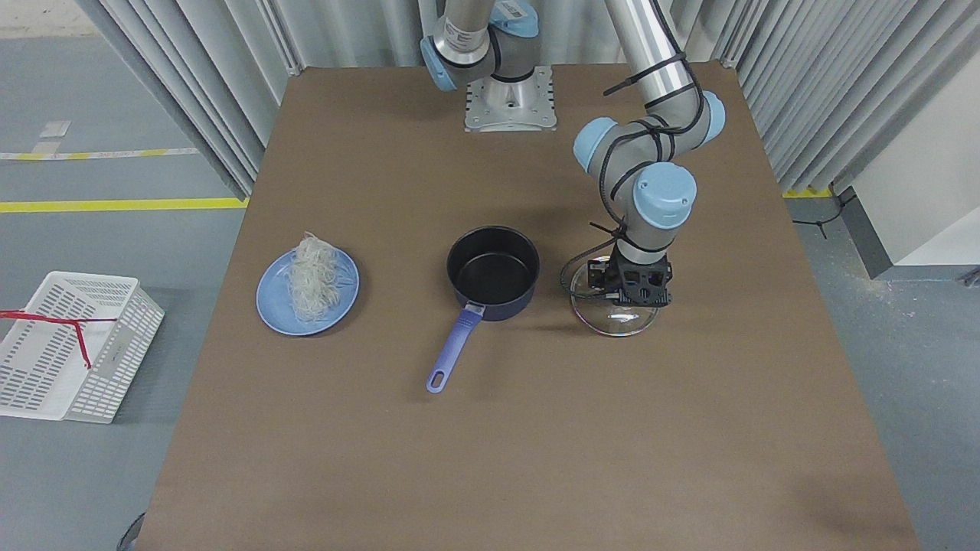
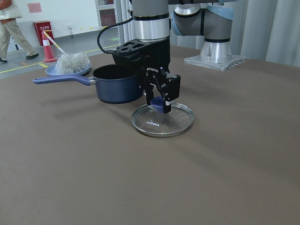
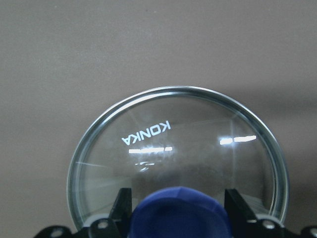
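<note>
A glass lid (image 2: 161, 124) marked KONKA, with a blue knob (image 3: 179, 215), lies on or just over the table beside a dark pan (image 1: 491, 271) with a blue handle. My gripper (image 2: 159, 96) is at the knob, one finger on each side of it in the wrist view (image 3: 177, 208); it looks shut on the knob. The pan is empty. To the pan's left in the front view, a blue plate (image 1: 276, 303) holds white noodle-like strands (image 1: 312, 275).
The brown table (image 1: 643, 431) is clear in its front half and right side. My arm (image 1: 510, 101) stands at the back edge. A white basket (image 1: 138, 340) is on the floor at left.
</note>
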